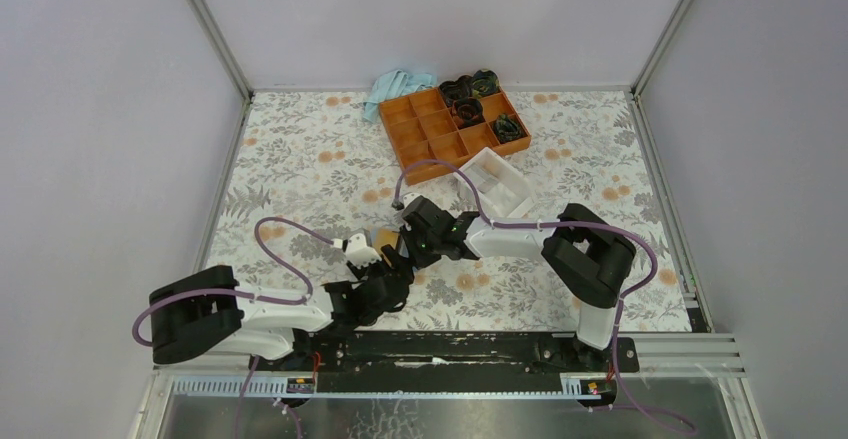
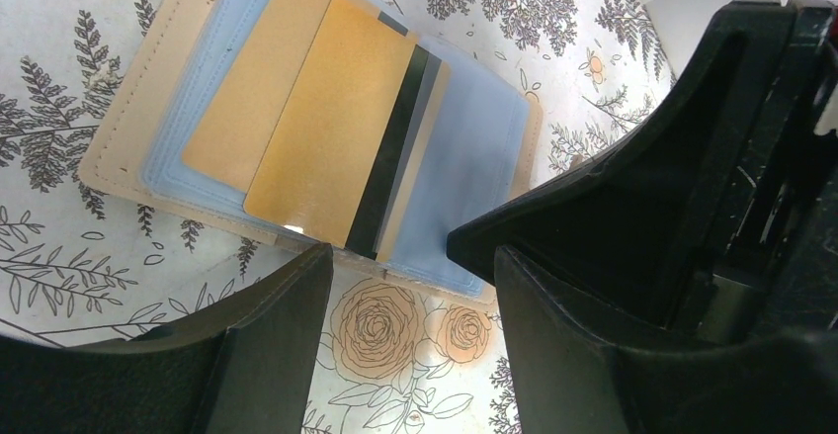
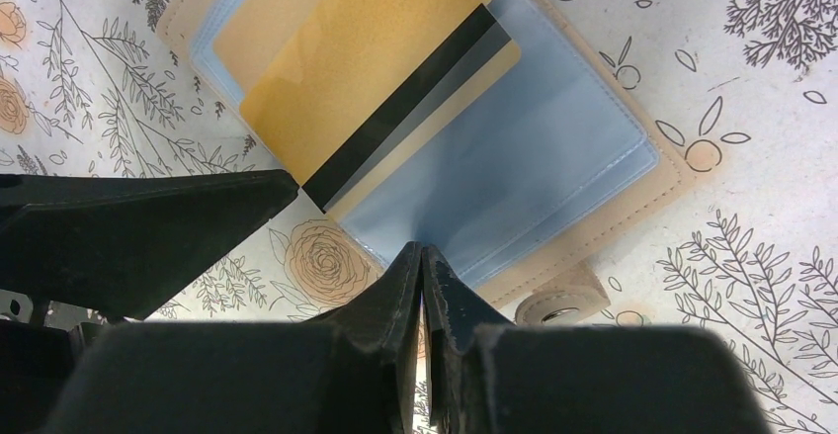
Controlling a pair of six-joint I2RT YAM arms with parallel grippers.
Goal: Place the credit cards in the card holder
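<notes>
A gold card with a black stripe (image 2: pixel 336 118) lies slanted over the blue inner face of the tan card holder (image 2: pixel 474 147). Under it shows a tan card or layer (image 2: pixel 252 83); which, I cannot tell. My left gripper stands open at the holder's near edge, nothing seen between its fingers. In the right wrist view, the tips of my right gripper are close together at the holder's near edge; whether they pinch its rim is hidden. A finger of the left gripper reaches the card's near corner there.
An orange compartment tray (image 1: pixel 425 129) holding dark coiled items (image 1: pixel 467 111) stands at the back, with a blue cloth (image 1: pixel 395 84) at its left. A white box (image 1: pixel 505 184) sits behind my right arm. Both grippers are very close together over the holder. The table's right side is free.
</notes>
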